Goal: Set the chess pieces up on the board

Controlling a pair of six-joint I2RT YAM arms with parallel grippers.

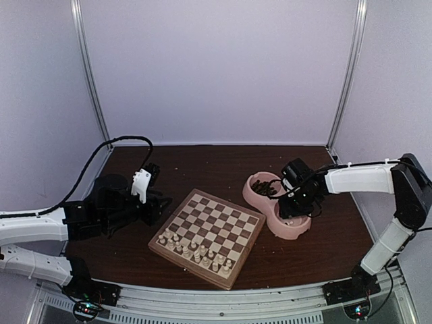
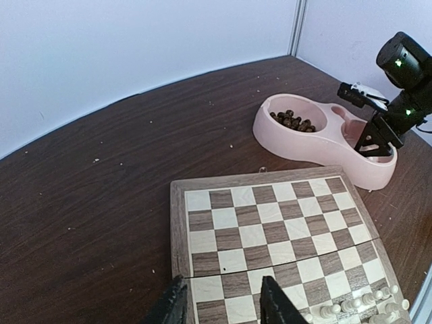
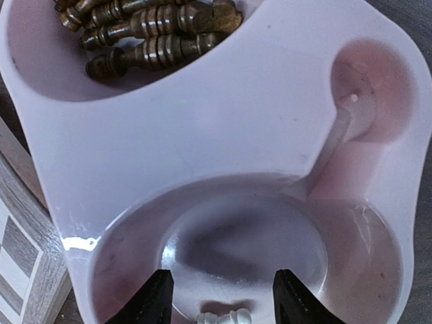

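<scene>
The wooden chessboard [image 1: 214, 229] lies mid-table, with several white pieces [image 1: 202, 250] standing in rows along its near side; its far side is bare. At the right, the pink two-bowl dish [image 1: 255, 198] holds dark pieces [image 3: 158, 50] in one bowl. A white piece [image 3: 226, 317] lies in the other bowl, partly cut off by the right wrist view's bottom edge. My right gripper is open over that bowl, its fingers on either side of the piece without gripping it. Left of the board hovers my left gripper, partly open and empty.
Bare dark table [image 2: 101, 196] stretches behind and to the left of the board. The dish stands close to the board's right side, its rim [image 3: 223, 128] raised between the two bowls. A panel wall closes off the back.
</scene>
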